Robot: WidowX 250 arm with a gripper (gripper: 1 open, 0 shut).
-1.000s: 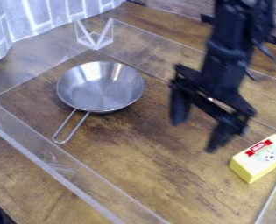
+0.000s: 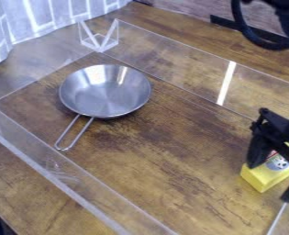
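Observation:
A yellow box (image 2: 260,179) with a printed label lies at the right edge of the wooden table. My black gripper (image 2: 276,158) is low over it at the right edge of the view, its fingers around the box's upper part. Whether they touch or hold it cannot be told, and part of the gripper is out of frame.
A steel pan (image 2: 105,88) with its handle pointing toward the front sits on the left of the table (image 2: 159,165). Clear plastic barriers border the work area. A clear plastic piece (image 2: 99,35) stands at the back left. The middle is bare.
My gripper has moved from the middle of the table to the right and down onto the yellow box. The pan has not moved.

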